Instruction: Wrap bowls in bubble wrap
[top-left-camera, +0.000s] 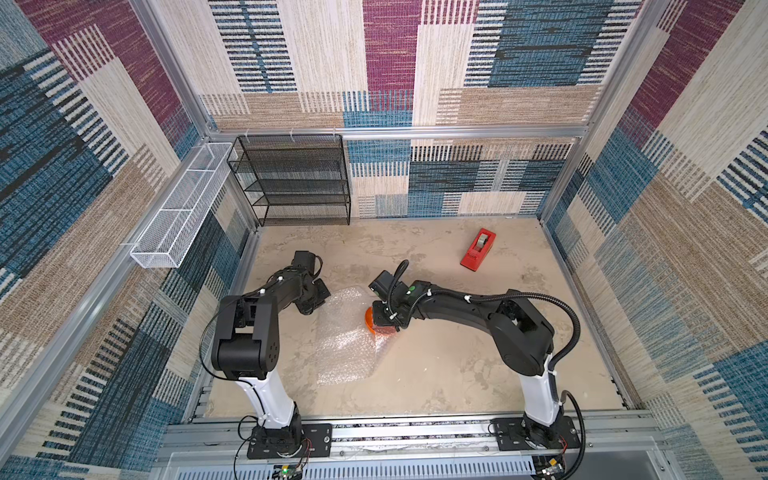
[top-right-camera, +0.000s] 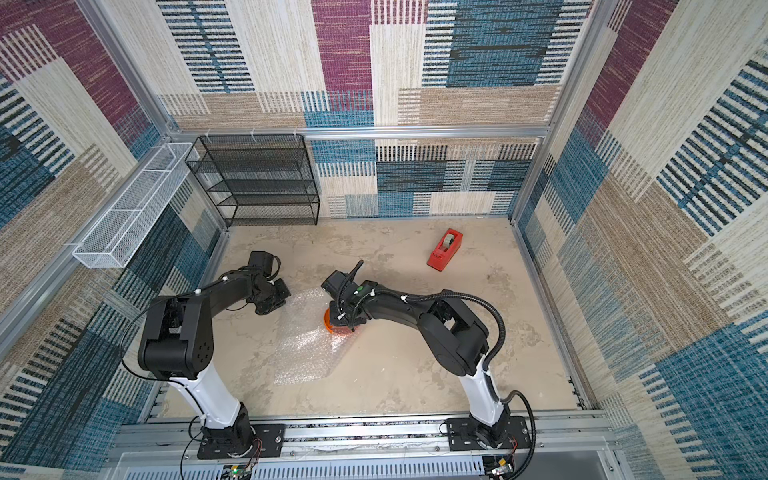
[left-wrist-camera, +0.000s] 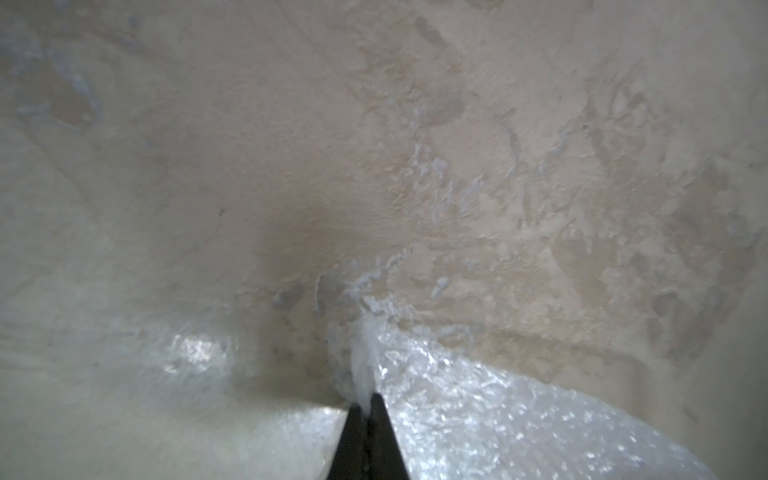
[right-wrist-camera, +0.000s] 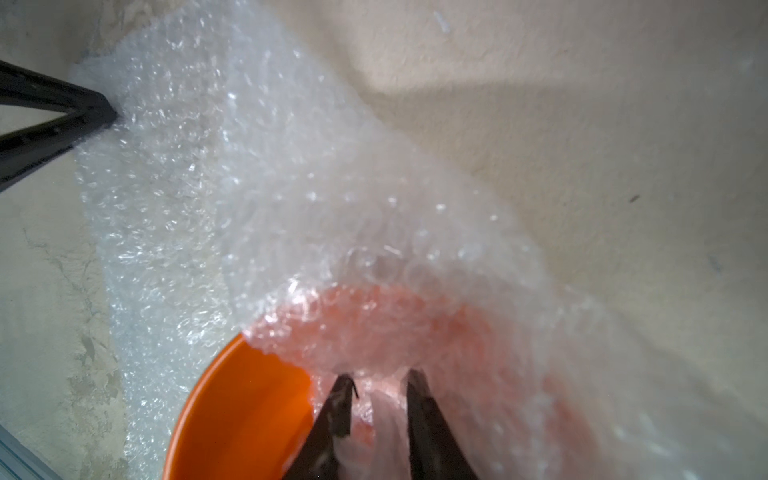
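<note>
A sheet of bubble wrap (top-left-camera: 340, 344) lies on the table, its right part folded over an orange bowl (right-wrist-camera: 240, 408). The bowl's left side is bare in the right wrist view. My left gripper is shut on the wrap's far left corner, which bunches up at the fingertips. My right gripper reaches into the bowl over the folded wrap. Its fingers stand a little apart with a fold of wrap between them; whether they grip it cannot be told. In the top views the right arm hides part of the bowl (top-right-camera: 329, 321).
A red tape dispenser (top-left-camera: 478, 249) lies at the back right. A black wire rack (top-left-camera: 296, 180) stands at the back left, and a white wire basket (top-left-camera: 180, 208) hangs on the left wall. The table's front right is clear.
</note>
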